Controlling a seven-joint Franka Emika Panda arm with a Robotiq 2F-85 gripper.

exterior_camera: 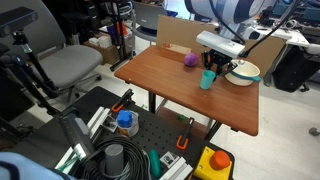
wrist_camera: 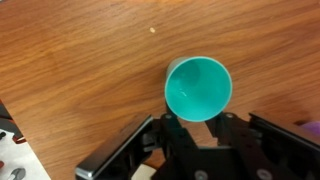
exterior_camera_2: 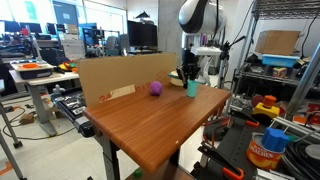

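A teal cup (exterior_camera: pixel 207 79) stands upright on the wooden table (exterior_camera: pixel 165 73), towards its right half. My gripper (exterior_camera: pixel 219 71) is low beside the cup, tilted down from behind it. From the wrist view I look into the cup's round mouth (wrist_camera: pixel 198 88), and the dark fingers (wrist_camera: pixel 172 135) reach its near side. The fingertips stand apart, with part of the cup in front of the gap. Whether they touch the cup is hard to see. In the second exterior view the teal cup (exterior_camera_2: pixel 192 89) is close under the arm.
Behind and right of the cup sits a white bowl (exterior_camera: pixel 243 72) with something teal at its edge. A purple object (exterior_camera: pixel 190 60) lies further back on the left. The table's left and front parts are otherwise clear.
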